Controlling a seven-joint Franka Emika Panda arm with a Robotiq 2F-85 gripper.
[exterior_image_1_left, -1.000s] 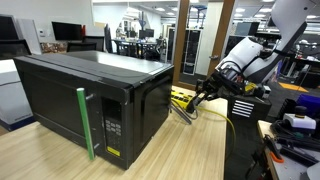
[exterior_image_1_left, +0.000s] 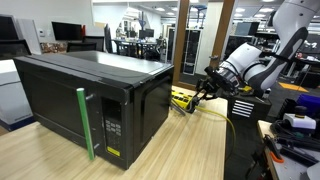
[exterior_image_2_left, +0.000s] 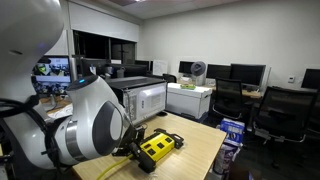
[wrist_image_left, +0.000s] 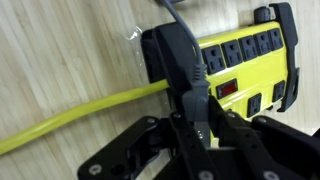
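Observation:
In the wrist view, a yellow power strip (wrist_image_left: 240, 65) with black ends lies slantwise on the wooden table. It has a row of black outlets and a red switch. My gripper is over its near side, shut on a dark plug (wrist_image_left: 198, 92) whose grey cord (wrist_image_left: 186, 28) runs toward the top of the view. Plug and outlets appear close together, but whether they touch cannot be told. From the other side, the power strip (exterior_image_2_left: 163, 142) shows beside the white arm, which hides much of the gripper.
A large black microwave (exterior_image_1_left: 95, 105) takes up much of the table, with a green strip (exterior_image_1_left: 86, 122) at its front. The strip's yellow cable (wrist_image_left: 75, 118) runs across the wood. Bare tabletop (exterior_image_1_left: 190, 150) lies in front of the microwave.
In exterior view 1 the arm and gripper have shifted slightly to the right. The power strip and microwave appear unmoved.

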